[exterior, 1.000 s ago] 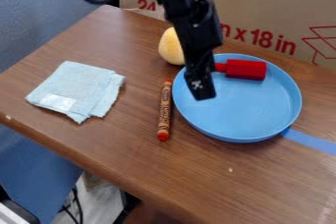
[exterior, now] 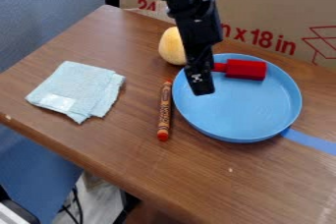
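My black gripper (exterior: 199, 79) hangs over the left back part of a blue plate (exterior: 250, 110), its tip low near the surface; whether it is open or shut I can't make out. A red object (exterior: 245, 69) lies at the back of the plate, partly behind the gripper. Left of the plate is an orange-brown marker (exterior: 165, 110) with a red end, lying lengthwise on the table.
A yellow round item (exterior: 171, 47) sits behind the plate's left side, close to the arm. A folded light blue cloth (exterior: 75, 90) lies at the left of the wooden table (exterior: 132, 169). A cardboard box (exterior: 282, 17) stands at the back.
The gripper has shifted slightly up and back, near the red object. The other things lie where they were.
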